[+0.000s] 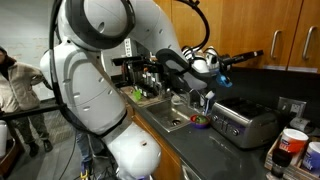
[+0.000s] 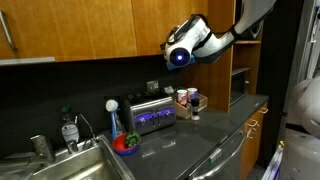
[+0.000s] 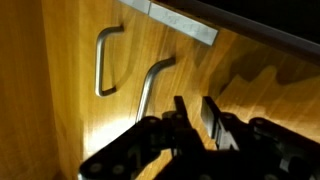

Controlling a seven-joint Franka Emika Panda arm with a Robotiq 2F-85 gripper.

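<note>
My gripper faces wooden cabinet doors (image 3: 125, 30) in the wrist view. Its two dark fingers stand a small way apart, with wood showing behind and no object clearly between them. Just left of the fingers is a curved metal handle (image 3: 151, 84), and a second metal handle (image 3: 101, 62) lies farther left. In exterior view 1 the black gripper (image 1: 260, 53) reaches right, in front of the upper cabinets (image 1: 285, 25). Exterior view 2 has the gripper (image 2: 165, 47) at the lower part of the cabinet front, its tips too small to judge.
Below on the counter (image 1: 230, 160) stand a toaster (image 1: 240, 122), a red bowl and a wooden rack of cups (image 2: 187, 103). The sink (image 2: 85, 165) is at the left. Open counter lies in front of the toaster.
</note>
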